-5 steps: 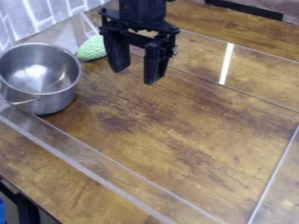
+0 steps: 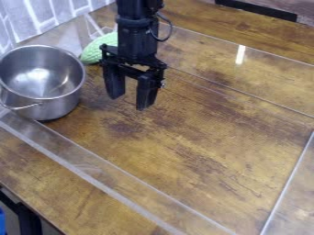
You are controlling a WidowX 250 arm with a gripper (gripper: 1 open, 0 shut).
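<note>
My black gripper (image 2: 130,88) hangs over the wooden table, right of a steel pot (image 2: 37,78). Its two fingers point down and stand apart, open, with nothing visible between them. Behind it, at the upper left, lies a pale green object (image 2: 97,48), partly hidden by the arm.
The wooden table (image 2: 203,151) is clear in the middle and on the right. Clear strips or walls run along its left and right edges, and a dark edge is at the back right.
My gripper has moved down toward the table and to the left, nearer the pot, and looks smaller and lower than before. The pot has not visibly moved.
</note>
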